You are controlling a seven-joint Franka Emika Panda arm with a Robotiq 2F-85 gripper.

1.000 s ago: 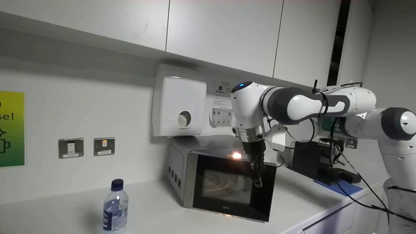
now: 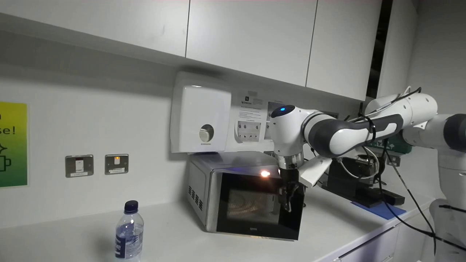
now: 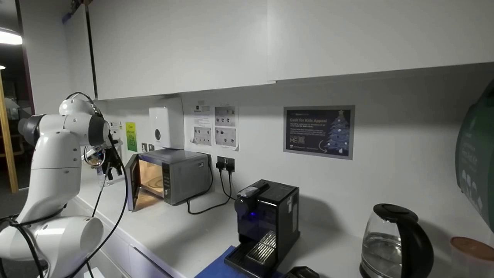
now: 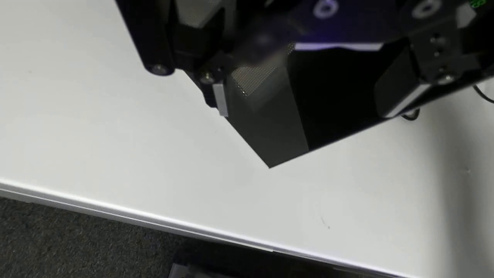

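A microwave [image 2: 202, 190] stands on the counter with its dark-windowed door [image 2: 253, 205] partly open. In exterior view 2 its lit inside [image 3: 151, 175] shows past the ajar door [image 3: 134, 183]. My gripper [image 2: 286, 205] points down in front of the door's outer face, near its free edge. The wrist view shows my open gripper with its fingers [image 4: 221, 99] wide apart over the dark door panel [image 4: 280, 125]. Whether a finger touches the door I cannot tell.
A water bottle [image 2: 129, 233] stands at the front left of the counter. On the other side are a coffee machine [image 3: 268, 217] on a blue mat [image 3: 217, 265] and a glass kettle [image 3: 393, 243]. A paper towel dispenser [image 2: 203, 115] and cabinets [image 2: 249, 39] hang above. Bare counter [image 4: 139, 153] lies before the door.
The arm has shifted right and back in exterior view 1, its wrist lower and more upright. The door's free edge has swung a little toward the microwave body.
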